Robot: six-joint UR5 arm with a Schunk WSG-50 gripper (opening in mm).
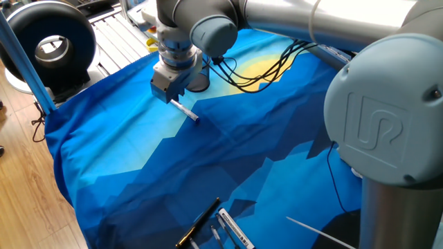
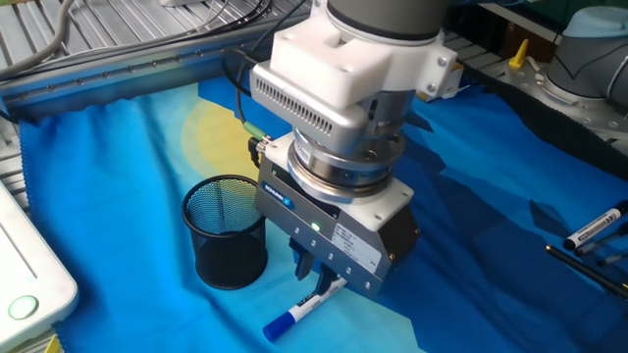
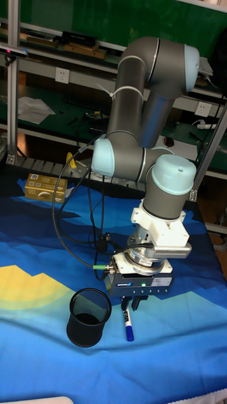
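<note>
My gripper [image 2: 314, 278] points down beside a black mesh cup [image 2: 228, 235], its two dark fingers seen a little apart in exterior view 2. A white marker with a blue end [image 2: 282, 326] slants at the fingertips, its body running behind one finger [image 2: 327, 280]. In exterior view 3 the marker [image 3: 128, 324] sticks out below the gripper [image 3: 130, 308], to the right of the mesh cup [image 3: 88, 323]. Exterior view 1 shows the marker [image 1: 184, 111] coming out from under the gripper body, which hides the fingers there. Whether the fingers grip the marker cannot be made out. The cup looks empty.
Several pens lie on the blue cloth at the near side, among them a white marker [image 1: 236, 228] and a dark pen [image 1: 199, 223]. A small yellow-brown box [image 3: 45, 188] stands near the table's back edge. Black cables hang beside the arm. The middle of the cloth is clear.
</note>
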